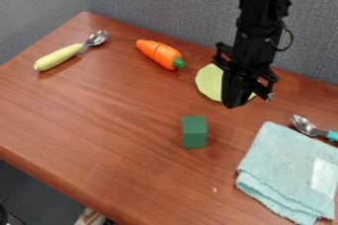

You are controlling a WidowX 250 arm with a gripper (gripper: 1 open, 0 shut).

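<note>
My black gripper (pixel 240 91) hangs over the right side of a pale green round disc (pixel 209 81), partly hiding it. Whether its fingers are open or shut is unclear. Below it on the wooden table stands a green block (pixel 195 132). An orange carrot (pixel 157 51) lies to the upper left of the disc.
A spoon with a yellow handle lies at the far left. At the right are a spoon with a teal handle (pixel 302 124) and a folded light blue cloth (pixel 287 170). The left middle of the table is clear.
</note>
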